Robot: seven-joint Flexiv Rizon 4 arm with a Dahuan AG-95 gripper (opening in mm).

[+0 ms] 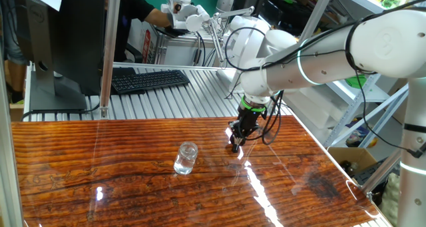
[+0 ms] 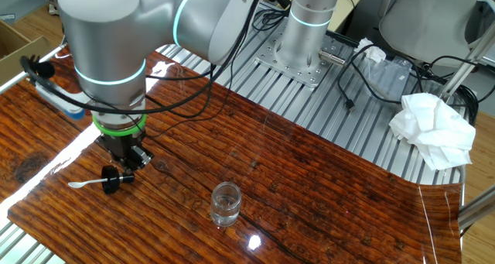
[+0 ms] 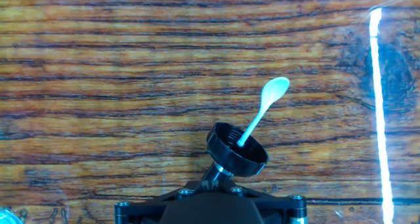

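A round black cap (image 3: pixel 237 149) with a white spoon (image 3: pixel 272 92) sticking out of its hollow side appears in the wrist view. A short stem behind the cap runs into my gripper, which shows at the bottom edge. In exterior view 2, the cap (image 2: pixel 110 180) is beside my gripper (image 2: pixel 133 169), low over the table, with the spoon (image 2: pixel 85 183) pointing left. The black fingers hide the stem's end, so I cannot tell how tightly they stand around it. A clear glass jar (image 2: pixel 226 204) with clear liquid stands upright, apart from the gripper.
The glossy wooden table (image 1: pixel 86 160) has much bare room around the jar. Behind it, a keyboard (image 1: pixel 150 81) and a monitor (image 1: pixel 66 47) occupy the slatted surface. Crumpled white tissue (image 2: pixel 433 131) lies on the slats in exterior view 2. Cables hang around my arm.
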